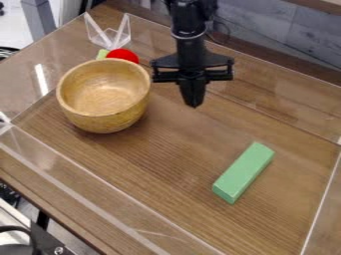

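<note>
My black gripper hangs over the upper middle of the wooden table, shut, right of a large yellow bowl. Behind the bowl sit a red round object and a pale yellow-green item, partly hidden. A green rectangular block lies on the table at the lower right.
Apart from the green block, the table is clear in the middle, front and right. A grey wall stands along the back. The table's left edge runs down beside the bowl, with cables and dark objects beyond it.
</note>
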